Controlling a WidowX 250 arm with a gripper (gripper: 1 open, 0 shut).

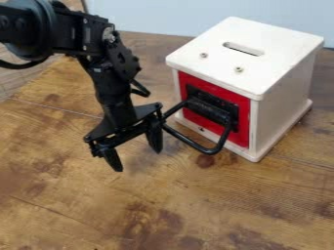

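Note:
My black gripper [136, 151] hangs low over the wooden table at the left, its two fingers apart with nothing between them. To its right stands a white wooden box [279, 103] with a slot and two bolts on top and a red front panel [192, 83]. A black U-shaped handle [213, 149] juts from a black mount on that panel, its near end close to the right-hand finger of my gripper.
The wooden table [183, 210] is bare in front and at the left. A pale wall [150, 15] runs along the back.

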